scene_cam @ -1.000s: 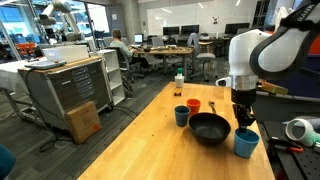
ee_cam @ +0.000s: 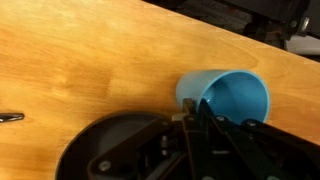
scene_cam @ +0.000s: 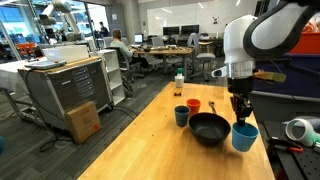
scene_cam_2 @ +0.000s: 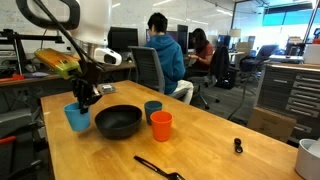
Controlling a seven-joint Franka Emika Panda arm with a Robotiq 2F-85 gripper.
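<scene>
A light blue cup (scene_cam: 244, 136) hangs upright just over the table beside the black bowl (scene_cam: 210, 128). My gripper is shut on the cup's rim, pinching its wall on the side toward the bowl. In exterior view 2 the blue cup (scene_cam_2: 77, 117) is to the left of the black bowl (scene_cam_2: 118, 121), below the arm's wrist. The wrist view shows the cup's open mouth, with the black bowl (ee_cam: 95, 140) partly hidden behind the gripper body.
A red cup (scene_cam_2: 161, 126) and a dark blue-grey cup (scene_cam_2: 152, 109) stand beyond the bowl. A black-handled utensil (scene_cam_2: 158, 169) lies on the table, and a white container (scene_cam_2: 309, 158) sits at its far end. Much of the wooden tabletop (scene_cam: 150, 140) is bare.
The blue cup has risen a little with my gripper, and the arm is higher than before. The bowl and the other cups have stayed in place.
</scene>
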